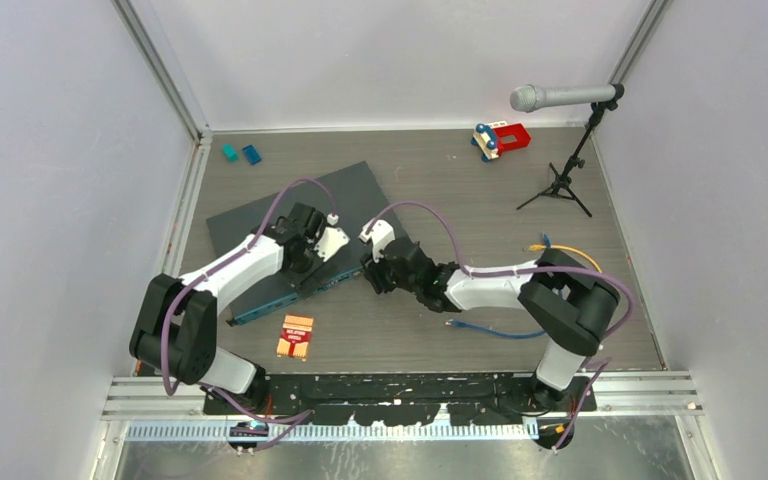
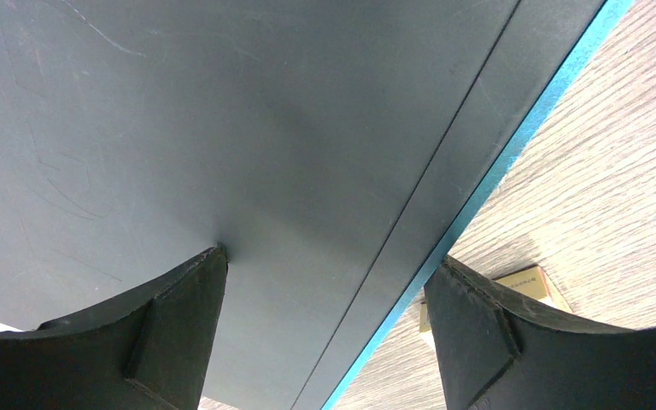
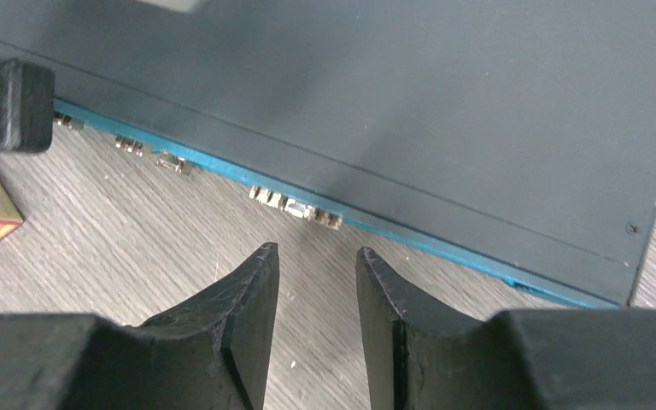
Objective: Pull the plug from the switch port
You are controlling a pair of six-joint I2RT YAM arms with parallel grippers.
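Observation:
The dark switch lies tilted on the table, its blue front edge with several metallic ports facing down-right. My left gripper straddles that front edge, fingertips on the panel and its blue strip, shut on the switch. My right gripper is part open just in front of the port strip, with only bare table visible between its fingers. I cannot make out a plug in the ports.
An orange-red box lies near the front left. Blue and yellow cables lie at right. A toy and microphone stand stand at the back right.

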